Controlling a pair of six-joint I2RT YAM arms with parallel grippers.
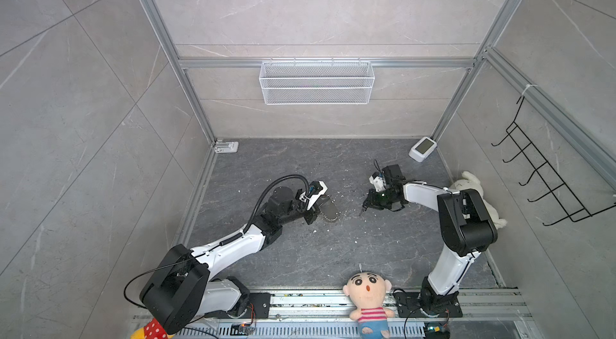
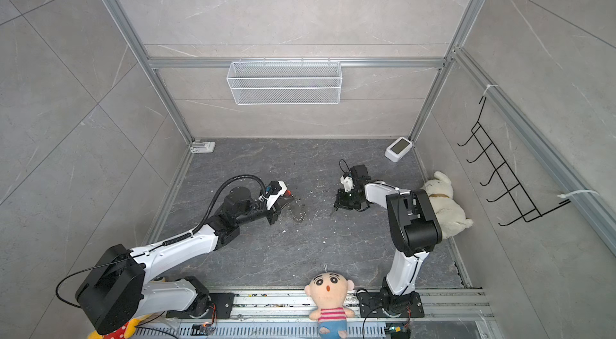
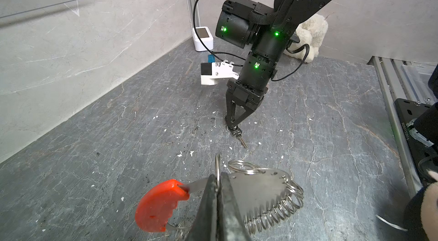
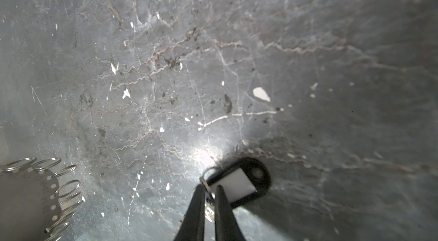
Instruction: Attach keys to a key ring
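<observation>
A grey metal plate [image 3: 260, 188] with wire rings along its edge and an orange piece [image 3: 155, 206] lies around my left gripper in the left wrist view, also at the lower left of the right wrist view. That gripper is shut, a thin upright metal piece at its tips; whether it holds it is unclear. My right gripper [image 1: 364, 207] is low over the floor, right of the plate, shut on keys with a small ring; in the right wrist view a black, pale-centred fob [image 4: 237, 186] is at its fingertips [image 4: 218, 195].
A white device [image 1: 423, 148] stands at the back right corner, a white plush toy [image 2: 449, 213] by the right wall, a doll [image 1: 367, 303] at the front edge. A mesh basket [image 1: 316, 98] hangs on the back wall. Floor behind both grippers is clear.
</observation>
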